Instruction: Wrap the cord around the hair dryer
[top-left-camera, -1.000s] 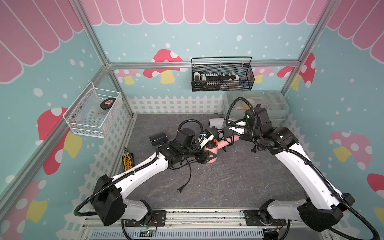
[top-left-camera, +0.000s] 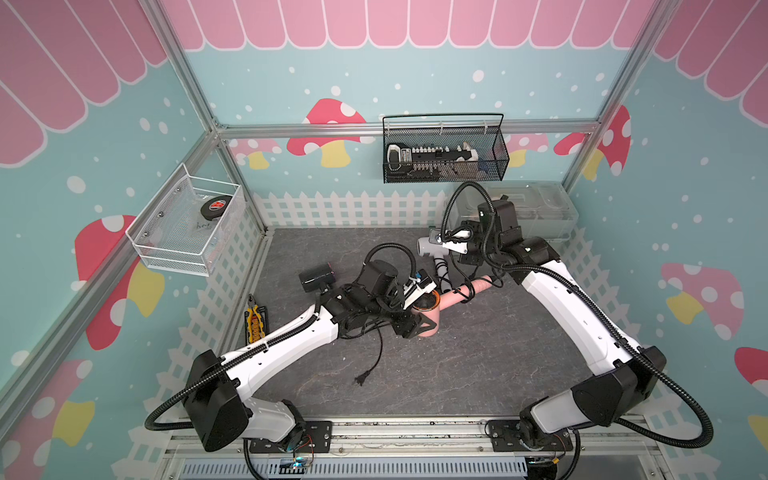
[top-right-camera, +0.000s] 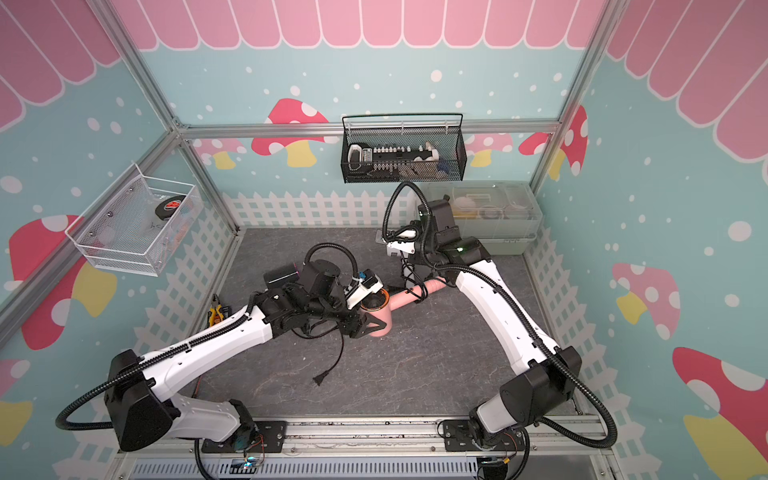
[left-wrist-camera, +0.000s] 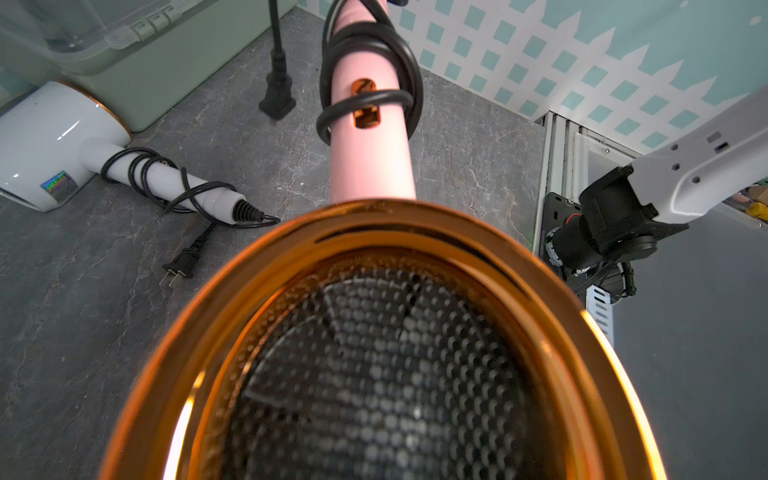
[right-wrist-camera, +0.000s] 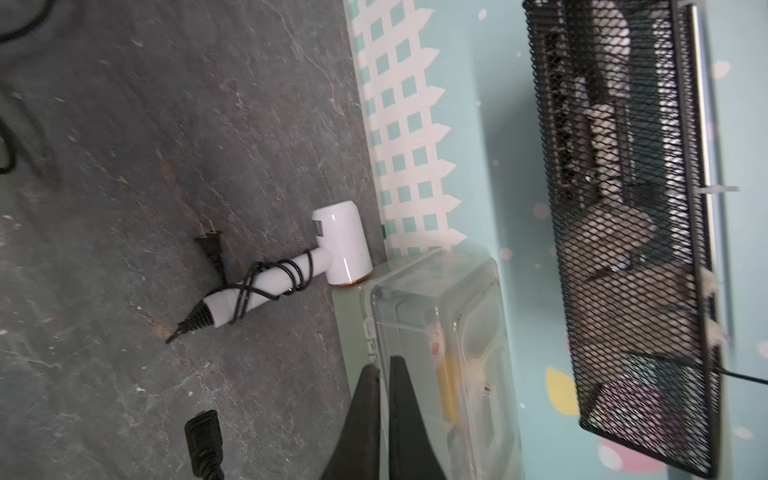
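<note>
My left gripper holds the pink hair dryer (top-left-camera: 464, 289) above the table, with black cord coiled round its handle (left-wrist-camera: 368, 144). My left gripper (top-left-camera: 416, 308) is at its barrel, whose copper-rimmed end (left-wrist-camera: 384, 209) fills the left wrist view. A white hair dryer (right-wrist-camera: 342, 240) with cord wound on its handle lies behind. My right gripper is raised above the table near that dryer, shut with nothing visible between its fingers. A loose plug (top-left-camera: 362, 377) lies in front of the left arm.
A clear-lidded box (top-left-camera: 544, 209) stands at the back right, a mesh basket (top-left-camera: 444, 168) hangs on the back wall, a dark object (top-left-camera: 317, 278) and yellow tool (top-left-camera: 254, 324) lie left. The front table is clear but for the plug.
My right arm has risen and moved back and left. My left gripper and the pink dryer have shifted slightly toward the front since one second ago.
</note>
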